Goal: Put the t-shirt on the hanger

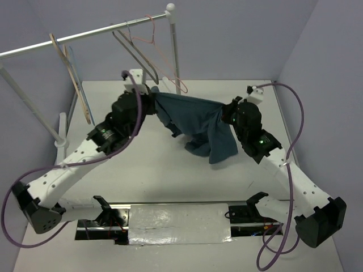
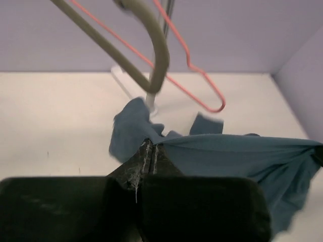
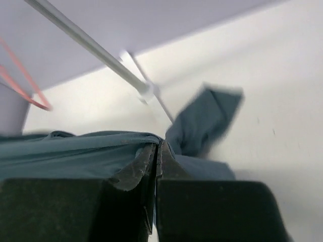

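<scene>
A dark teal t-shirt is stretched between my two grippers, its lower part hanging down over the white table. My left gripper is shut on one end of its edge, beside the hangers on the rail. My right gripper is shut on the other end, and the cloth runs taut from it to the left. A grey hanger and a pink hanger hang just beyond my left gripper.
The metal rail crosses the upper left on white posts. Wooden and blue hangers hang farther left. The white table is bare in front and at right, with walls on either side.
</scene>
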